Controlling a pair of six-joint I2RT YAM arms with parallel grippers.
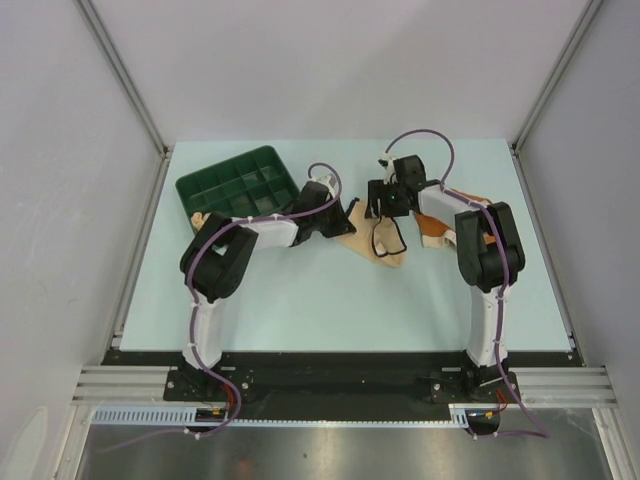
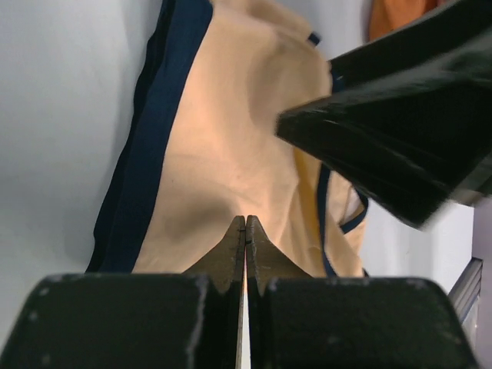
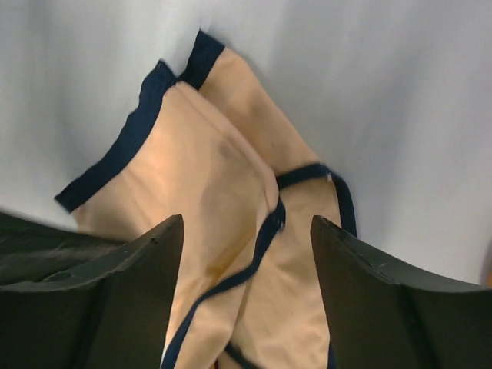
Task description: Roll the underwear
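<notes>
Peach underwear with dark navy bands [image 1: 385, 245] lies unevenly folded on the white table; the left wrist view shows a long banded edge [image 2: 207, 154], the right wrist view a creased, folded part [image 3: 192, 154]. My left gripper [image 1: 344, 228] is over its left edge, shut, with nothing seen between its fingertips. My right gripper [image 1: 376, 199] stands open over the upper part of the underwear, its fingers [image 3: 369, 307] apart in the right wrist view. A black finger reaches into the left wrist view above the cloth.
A green compartment box [image 1: 235, 180] with peach cloths [image 1: 200, 222] beside or in it stands at the back left. An orange and cream garment pile [image 1: 437, 236] lies on the right, partly under the right arm. The front middle of the table [image 1: 310, 310] is clear.
</notes>
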